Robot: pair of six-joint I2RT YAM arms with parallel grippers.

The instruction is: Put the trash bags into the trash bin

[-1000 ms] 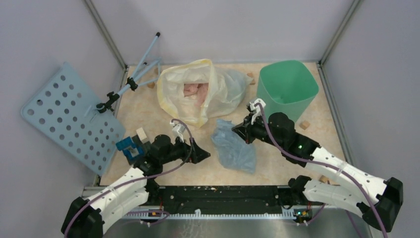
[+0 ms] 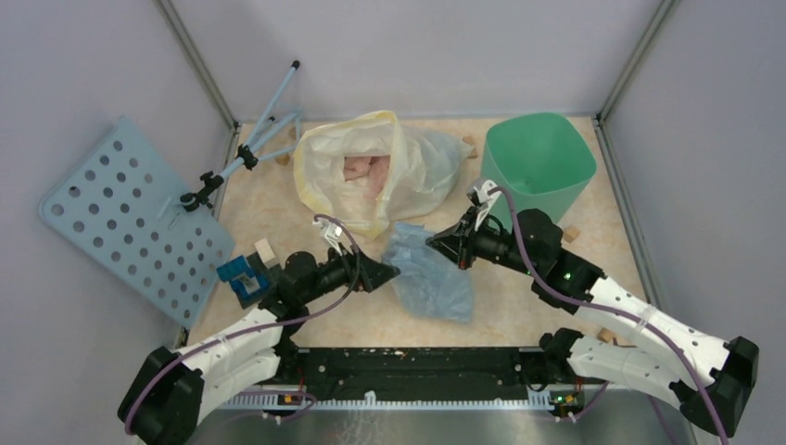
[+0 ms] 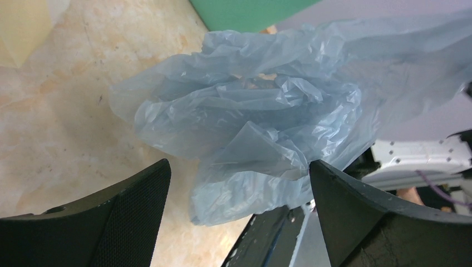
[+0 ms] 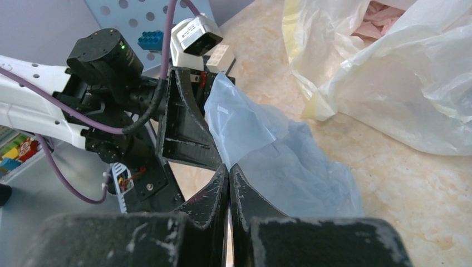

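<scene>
A thin blue trash bag [image 2: 429,278] hangs from my right gripper [image 2: 434,245], which is shut on its upper edge; in the right wrist view the film [image 4: 239,125] runs down into the fingertips. My left gripper [image 2: 394,273] stands open at the bag's left side. In the left wrist view, a fold of the bag [image 3: 261,153] lies between and beyond its spread fingers, close to the right-hand one. The green trash bin [image 2: 528,190] stands upright at the back right, its inside empty as far as shows.
A whitish bag with yellow rim [image 2: 348,139], pink stuff [image 2: 371,171] inside, lies open at the back middle. At the left are a perforated blue board [image 2: 139,218] and a blue block [image 2: 243,278]. The table's front middle is clear.
The blue bag has swung and shifted, now hanging slightly further left. My left gripper has edged right to the bag's side; the right one has moved slightly left.
</scene>
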